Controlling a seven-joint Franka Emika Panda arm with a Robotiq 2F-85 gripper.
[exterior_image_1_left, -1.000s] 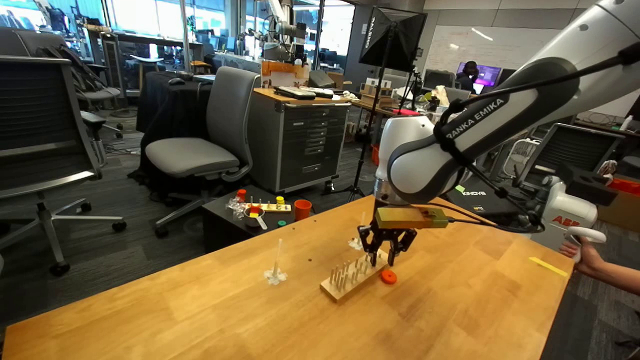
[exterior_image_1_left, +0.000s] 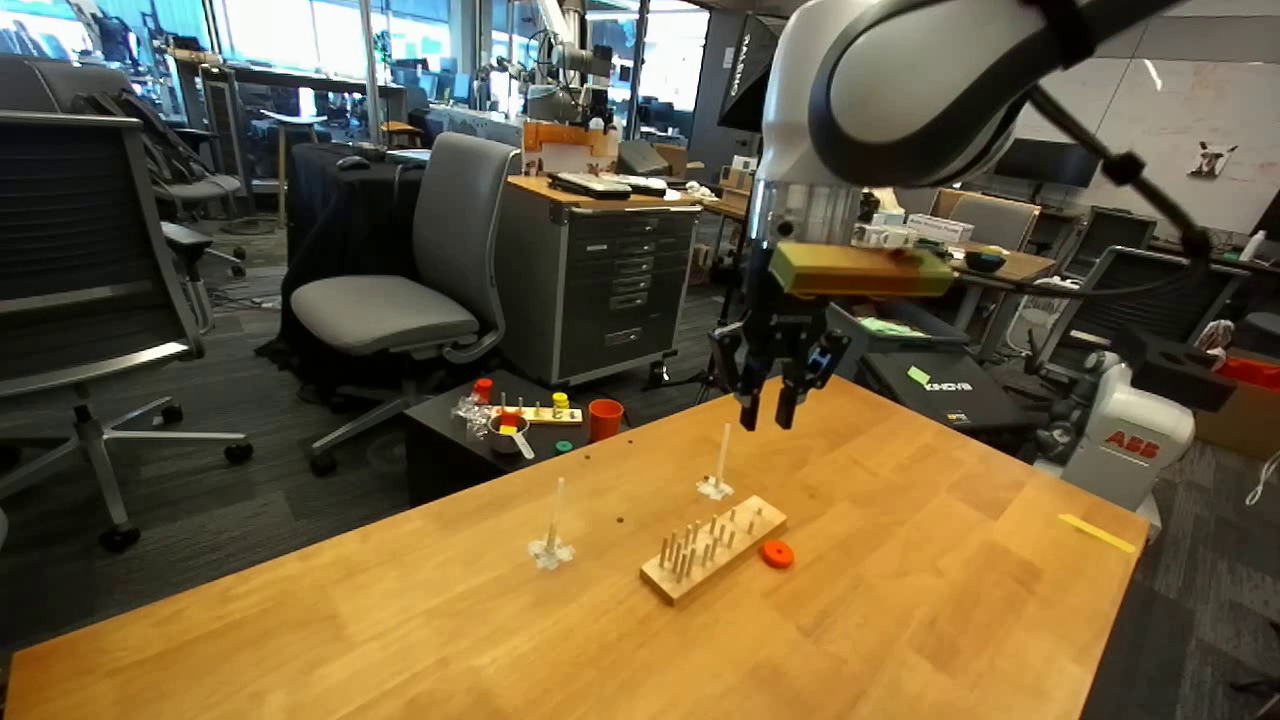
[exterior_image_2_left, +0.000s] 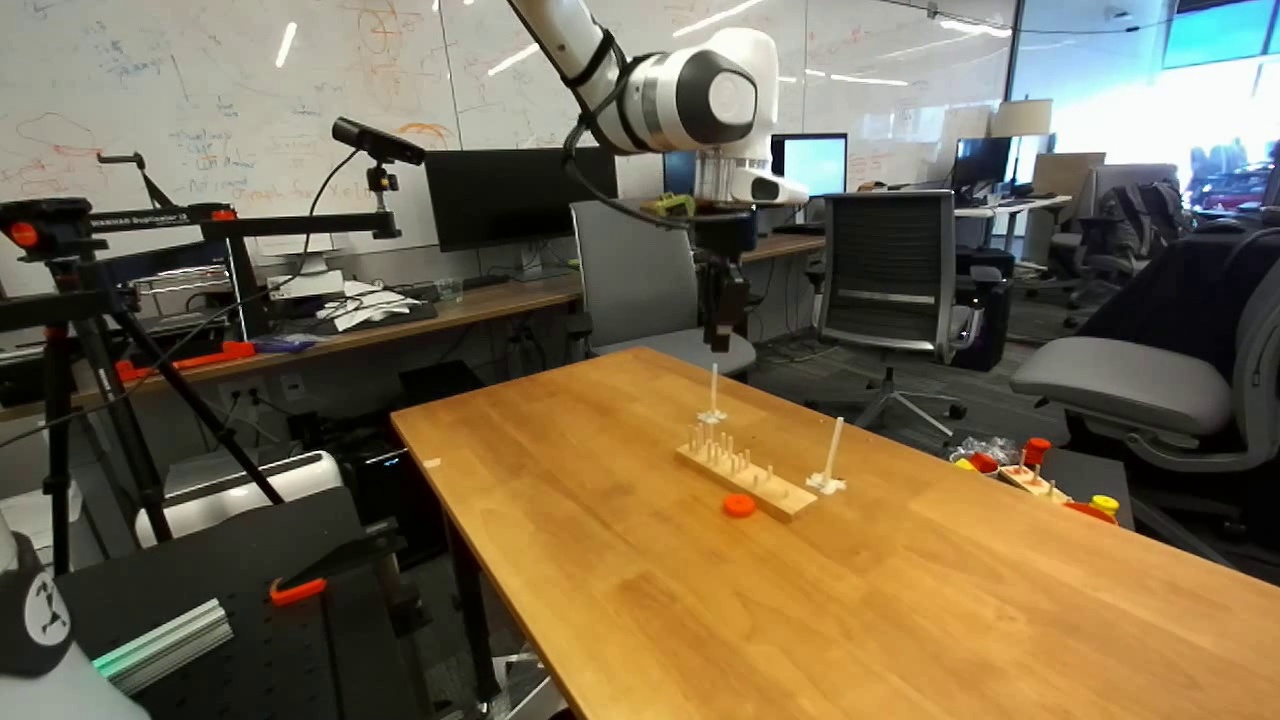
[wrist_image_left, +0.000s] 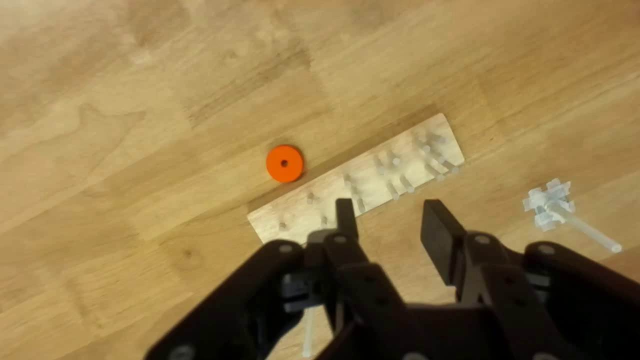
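An orange disc with a centre hole (wrist_image_left: 285, 163) lies flat on the table, close beside a wooden peg board (wrist_image_left: 273, 217) and apart from it. Short pegs stand in rows on the board. High above the table, well clear of both, hangs my gripper (exterior_image_1_left: 767, 412). Its two fingers are parted, and nothing shows between them in the wrist view, where the gripper covers part of the board's edge. Two upright rods, a farther rod (exterior_image_1_left: 723, 454) and a nearer rod (exterior_image_1_left: 555, 510), are fixed to the table with tape at their bases.
A yellow strip (exterior_image_1_left: 1096, 533) lies near the table's right end. Off the table, a low black stand (exterior_image_1_left: 450, 462) carries a red cup (exterior_image_1_left: 605, 419) and other small pieces. Much of the wooden table (exterior_image_2_left: 840, 624) is bare.
My gripper has risen from just over the board and disc to high above the table. The disc and board have not moved. A hand holding a controller at the right has left the view.
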